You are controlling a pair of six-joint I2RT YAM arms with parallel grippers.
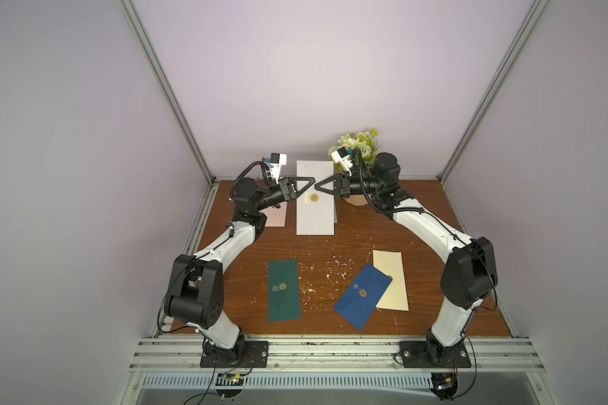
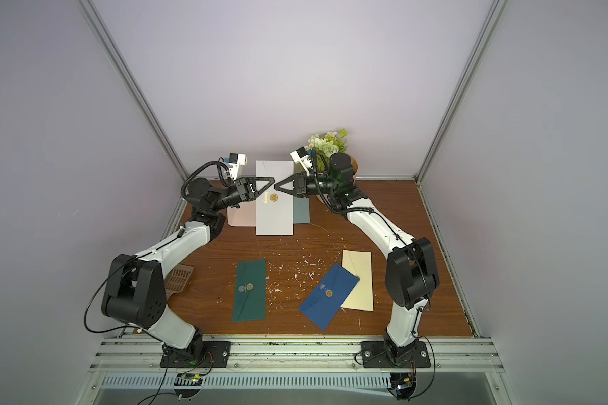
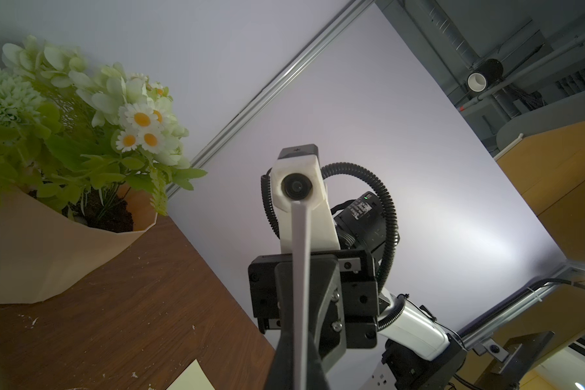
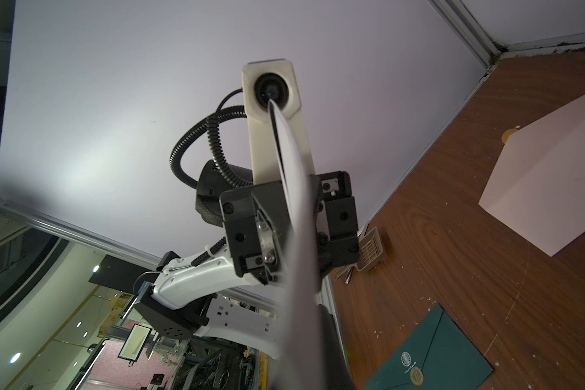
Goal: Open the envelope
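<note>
A white envelope [image 1: 314,219] with a gold seal [image 1: 314,197] is held upright above the back of the table. From its left side my left gripper [image 1: 312,179] reaches in, shut on the sheet, one finger in front of the paper. My right gripper [image 1: 317,187] is shut on it from the right, its tip almost meeting the left one. Both wrist views see the envelope nearly edge-on, as a pale strip [image 3: 301,240] at left and a slightly bowed white sheet [image 4: 291,156] with a narrow dark gap at right. The rear fingers are hidden by the paper in the top views.
A flower pot [image 3: 58,253] stands close behind the right arm. Pink [image 2: 242,216] and grey-blue [image 2: 301,210] envelopes lie behind the white one. Green [image 1: 283,303], blue [image 1: 358,307] and cream [image 1: 396,290] envelopes lie nearer the front, with paper scraps between. A slotted scoop [image 2: 179,278] sits at left.
</note>
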